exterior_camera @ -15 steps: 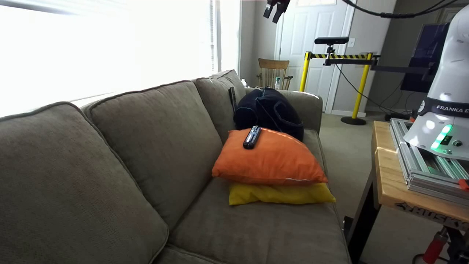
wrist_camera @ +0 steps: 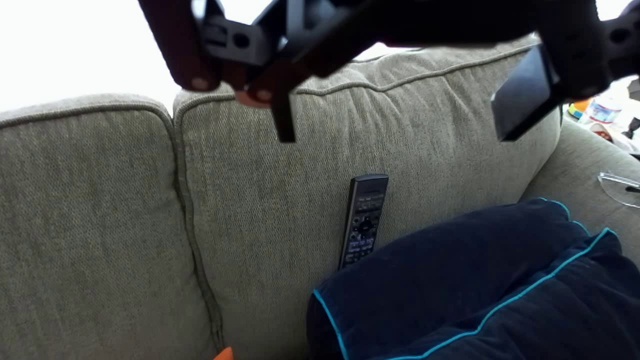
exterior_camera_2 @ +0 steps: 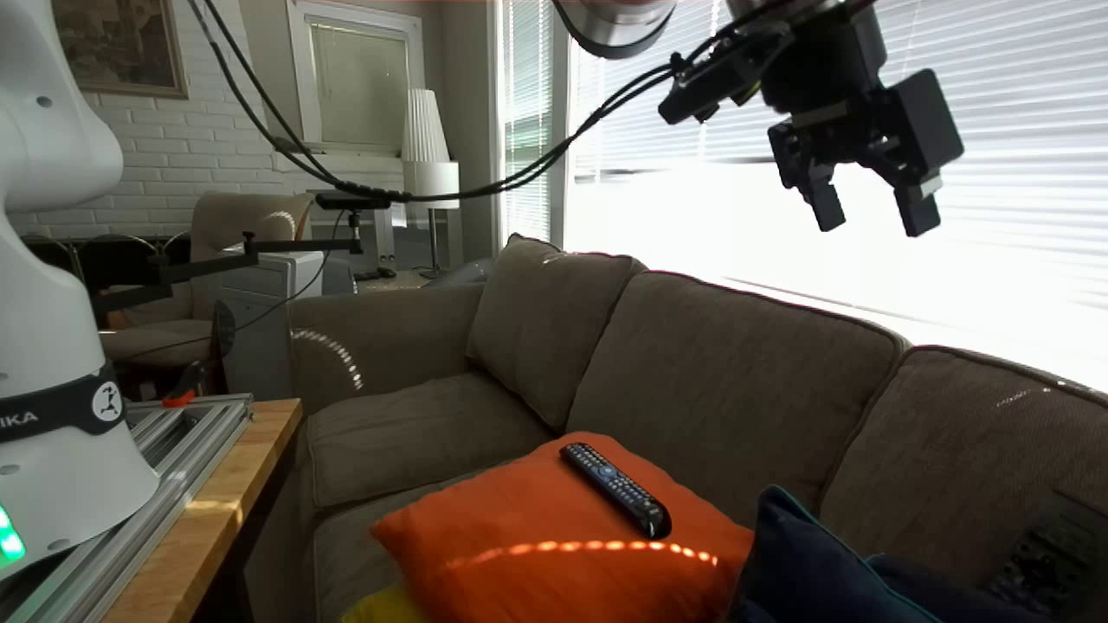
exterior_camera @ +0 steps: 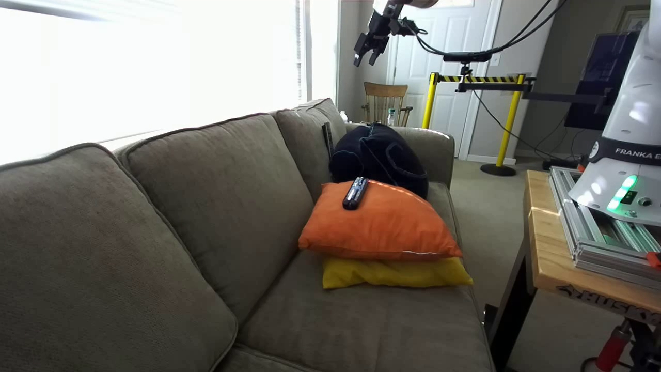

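My gripper [exterior_camera_2: 874, 223] is open and empty, high above the couch, its two fingers [wrist_camera: 528, 96] spread wide apart. Well below it in the wrist view, a slim dark remote [wrist_camera: 364, 219] leans upright on the couch's back cushion. Its lower end is hidden behind a navy pillow [wrist_camera: 432, 282] with turquoise piping. A second black remote [exterior_camera_2: 618, 488] lies on top of the orange pillow [exterior_camera_2: 499, 519], buttons facing up. Beneath that pillow is a yellow one [exterior_camera: 396, 273], seen in exterior view 1.
The grey-brown couch [exterior_camera: 204, 167] has tall back cushions along the window side. A wooden workbench [exterior_camera: 539, 248] carrying the arm's base stands across from it. Cables [exterior_camera_2: 467, 192] hang from the arm. The near seat cushion [exterior_camera: 365, 322] is bare.
In exterior view 1, my gripper has come down and shifted slightly left, toward the window side. The pillows and both remotes stay where they were.
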